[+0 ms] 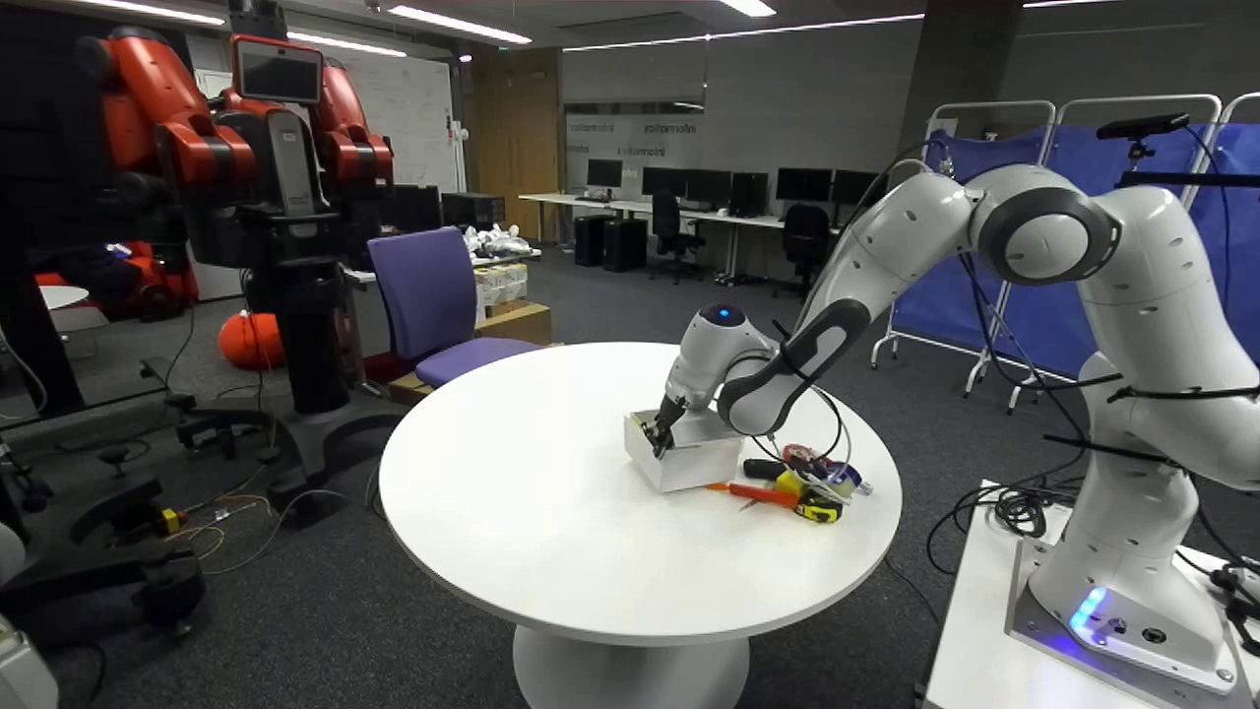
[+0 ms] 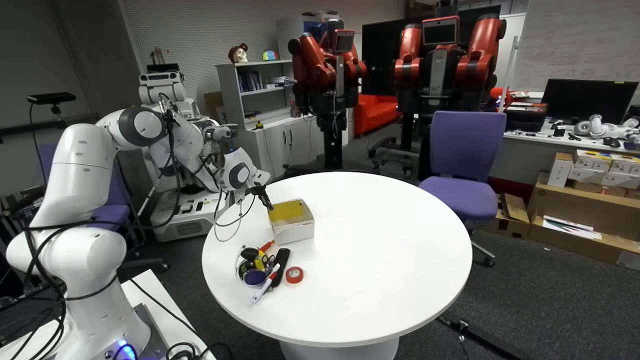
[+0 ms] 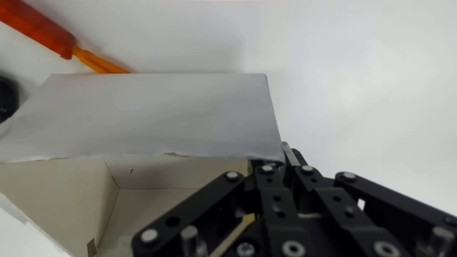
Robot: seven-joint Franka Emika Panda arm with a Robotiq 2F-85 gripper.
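An open white box (image 1: 688, 466) stands upright on the round table beside a cluster of tools. Its yellow inside (image 2: 286, 211) shows in the second exterior view. At one corner of the box wall my gripper is shut, the wall pinched between its fingers. In the wrist view the white outer wall (image 3: 162, 113) runs left from the fingertips, and the bare part of the box floor in view holds nothing. An orange-red screwdriver (image 3: 38, 28) lies on the table close to that wall, its tip passing behind the wall's edge.
Tools crowd the box: a yellow-black tape measure (image 1: 818, 508), a red tape roll (image 2: 294, 275), a black-handled tool (image 2: 280, 267) and a blue roll (image 2: 254, 277). Most of the table (image 2: 372, 252) is clear. A purple chair (image 2: 465, 180) stands beyond its edge.
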